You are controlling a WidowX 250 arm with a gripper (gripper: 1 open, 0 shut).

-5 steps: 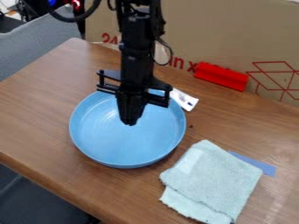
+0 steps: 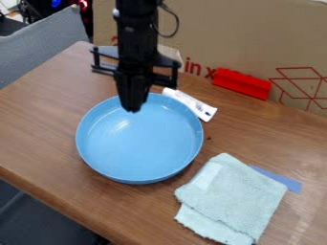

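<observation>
My black gripper [image 2: 132, 100] hangs above the upper rim of a light blue plate [image 2: 141, 148]. Its fingers point down and look closed, with nothing visible between them. The plate lies on the wooden table and appears empty.
A folded pale cloth [image 2: 230, 201] lies at right, over a blue strip [image 2: 281, 178]. A white label-marked item [image 2: 192, 105] lies behind the plate, near a red object [image 2: 240, 83] by the cardboard wall [image 2: 269, 38]. The table's left part [image 2: 45, 124] is bare.
Over the last second the gripper rose and moved slightly left. The plate, cloth and other objects look unmoved.
</observation>
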